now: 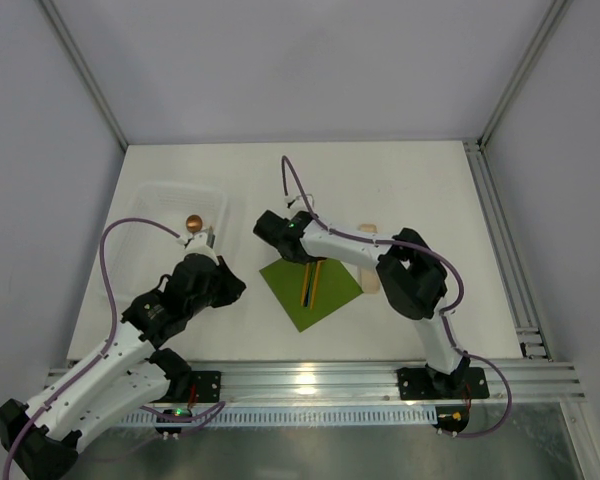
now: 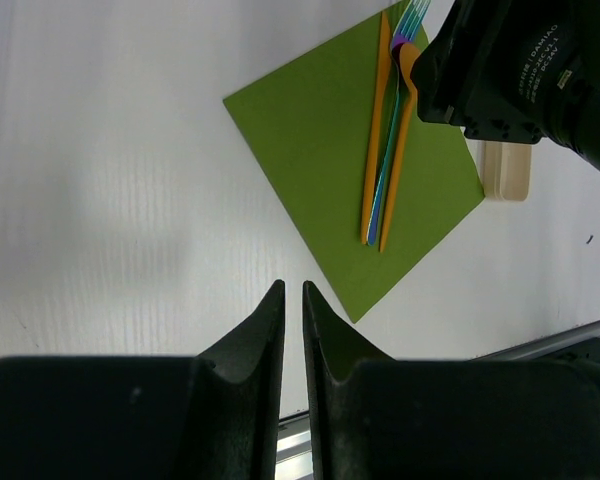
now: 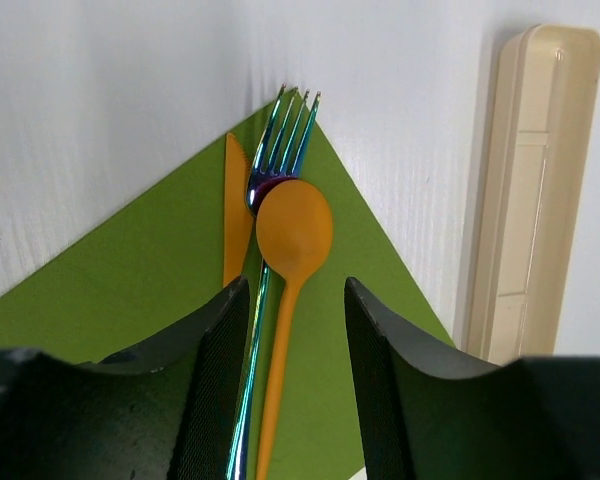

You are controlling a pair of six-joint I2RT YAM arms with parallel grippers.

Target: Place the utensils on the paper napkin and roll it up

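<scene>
A green napkin (image 2: 310,180) lies on the table with an orange knife (image 3: 237,210), an iridescent fork (image 3: 282,150) and an orange spoon (image 3: 294,225) side by side on it, the tines reaching its far corner. My right gripper hangs open over the utensils, nothing between its fingers. My left gripper is shut and empty, out over the table left of the napkin.
A clear plastic bin (image 1: 145,245) with a brown round item (image 1: 193,222) inside is at left. A beige tray (image 3: 535,190) lies right of the napkin. The back of the table is clear.
</scene>
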